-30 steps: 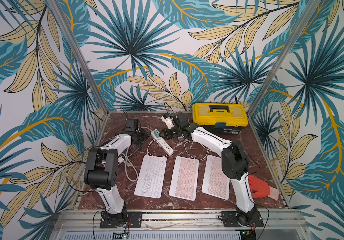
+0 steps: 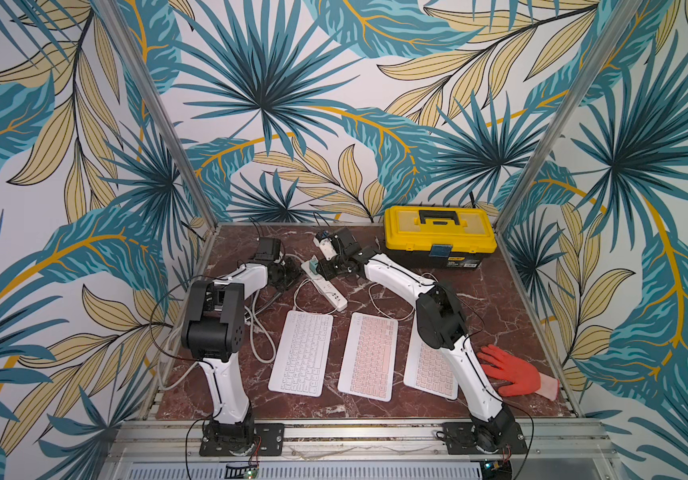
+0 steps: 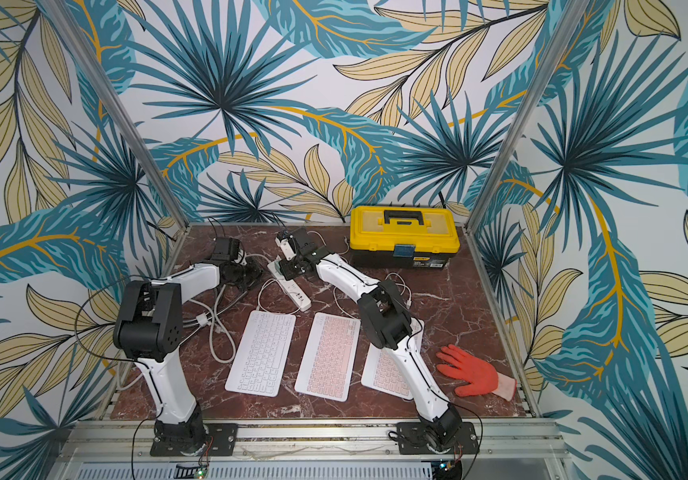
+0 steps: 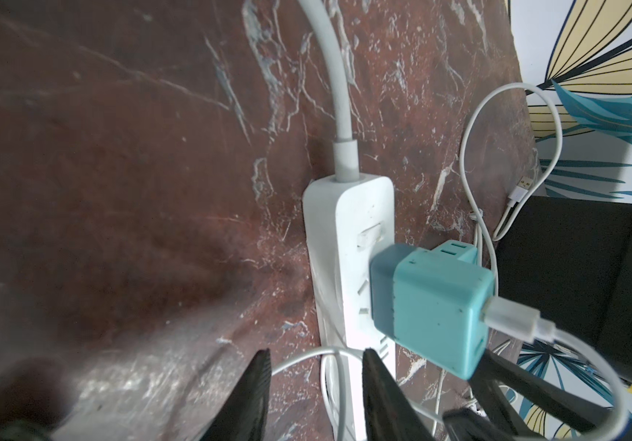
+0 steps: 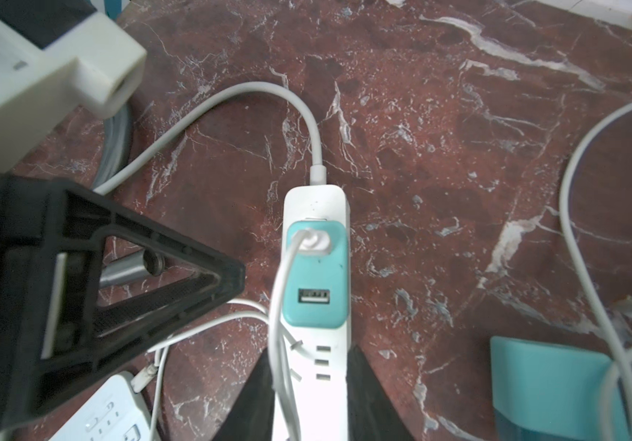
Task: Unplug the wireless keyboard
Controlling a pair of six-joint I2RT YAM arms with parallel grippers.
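Observation:
A white power strip lies at the back middle, a cyan charger plugged into its far end with a white cable in it; the left wrist view shows this charger (image 4: 429, 301) from the side. My left gripper is part open just left of the strip, below the charger, with cables behind its fingers. My right gripper is over the strip on the near side of the charger, part open, fingers either side, not touching the charger.
Three keyboards (image 2: 367, 356) line the front middle. A yellow toolbox (image 3: 403, 228) stands at the back right, an orange glove (image 3: 467, 368) at the front right. Loose cables (image 3: 224, 336) lie at the left.
Over the last second my right arm has moved left towards the power strip, and my left arm has shifted slightly right, towards it too.

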